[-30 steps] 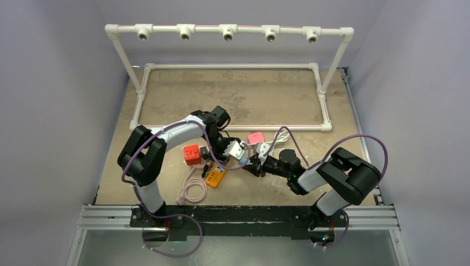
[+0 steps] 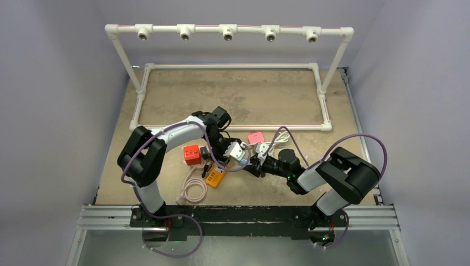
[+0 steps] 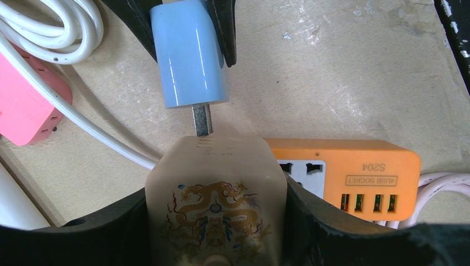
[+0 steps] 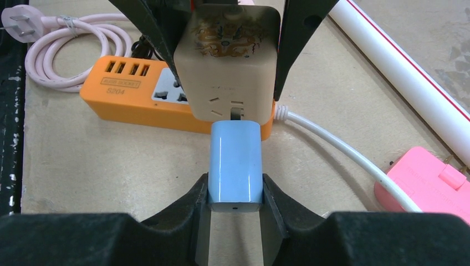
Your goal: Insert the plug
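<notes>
A beige socket adapter with a dragon print point(image 3: 216, 199) is held by my left gripper point(image 2: 233, 152), shut on it above the orange power strip point(image 3: 354, 172). A light blue plug point(image 4: 235, 160) with flat metal prongs sits between the fingers of my right gripper point(image 2: 252, 165), which is part open and moving. The prongs reach the adapter's slotted face; in the right wrist view they line up with a slot, and I cannot tell how deep they go.
A pink block point(image 4: 421, 177) and white cable lie at the back right, a red block point(image 2: 192, 154) and coiled pink cable point(image 2: 195, 188) at left. A white pipe frame point(image 2: 277, 127) runs behind. Bare table lies front right.
Very little differs in the top view; both grippers and their objects stay almost in place, with at most a slight shift.
</notes>
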